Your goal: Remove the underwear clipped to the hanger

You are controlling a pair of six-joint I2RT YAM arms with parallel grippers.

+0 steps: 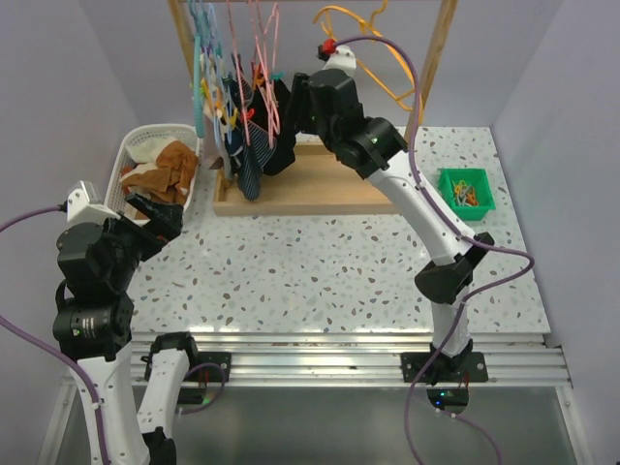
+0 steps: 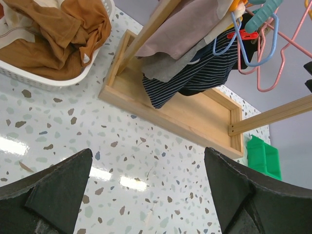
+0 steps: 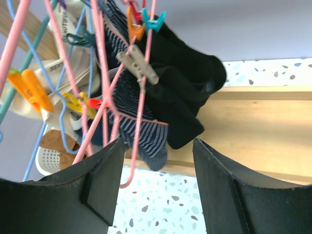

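Note:
Dark striped and black underwear (image 3: 178, 87) hangs at the left part of the rack, held by clothespins; a grey wooden-looking clothespin (image 3: 139, 66) and a teal one sit at its top. My right gripper is part open, its fingers apart, with a pink hanger's lower end and the speckled table showing between them and no cloth held. In the top view that gripper (image 1: 300, 105) is just right of the black cloth. My left gripper stands wide open and empty over the speckled table, well short of the striped cloth (image 2: 190, 75).
Blue and pink hangers (image 1: 266, 73) crowd the rack's left side; an orange hanger (image 1: 392, 58) hangs at the right. Brown cloth fills a white basket (image 1: 194, 184) at the left. A green tray (image 1: 446, 184) with clothespins lies at the right. The front table is clear.

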